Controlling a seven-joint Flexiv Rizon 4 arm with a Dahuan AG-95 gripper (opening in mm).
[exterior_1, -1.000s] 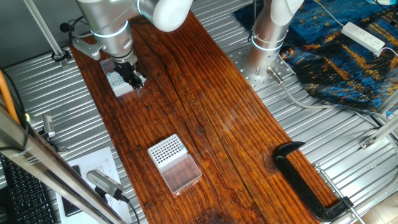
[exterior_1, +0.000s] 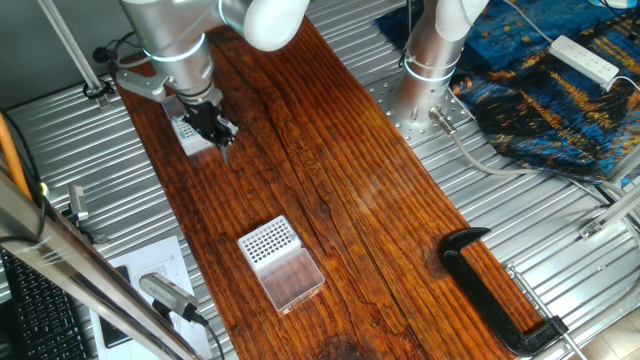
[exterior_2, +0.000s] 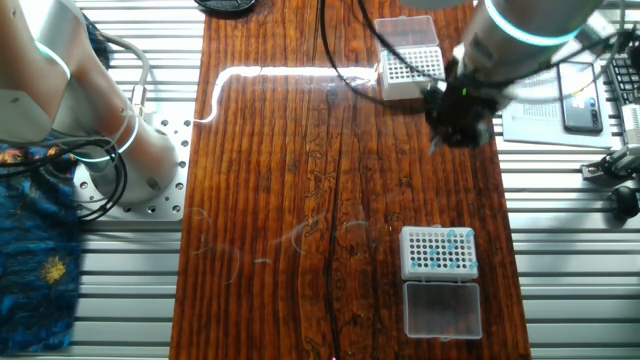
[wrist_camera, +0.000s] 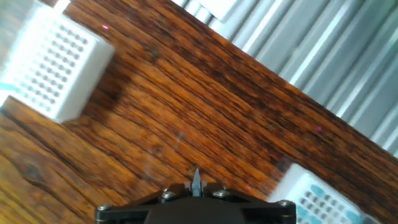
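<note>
My gripper (exterior_1: 217, 130) hangs above the table beside the rack with blue pieces. In the wrist view the gripper looks shut on a thin, pointed, pale piece (wrist_camera: 196, 180). The white rack with several blue pieces (exterior_2: 440, 252) has its clear lid folded open; part of this rack (wrist_camera: 323, 202) shows at the wrist view's lower right. Another white rack (exterior_1: 268, 243), its holes seemingly empty, lies farther along the table with its clear lid (exterior_1: 292, 280) open. That empty-looking rack (wrist_camera: 55, 65) fills the wrist view's upper left.
Between the racks the wooden table (exterior_1: 330, 180) is clear. A black clamp (exterior_1: 485, 295) grips one table edge. My arm's base (exterior_1: 418, 95) stands on the slatted metal surface. Dark cables (exterior_2: 345, 60) from the arm cross above the far rack.
My gripper has shifted slightly away from the rack with blue pieces, toward the other rack. Both racks lie where they were.
</note>
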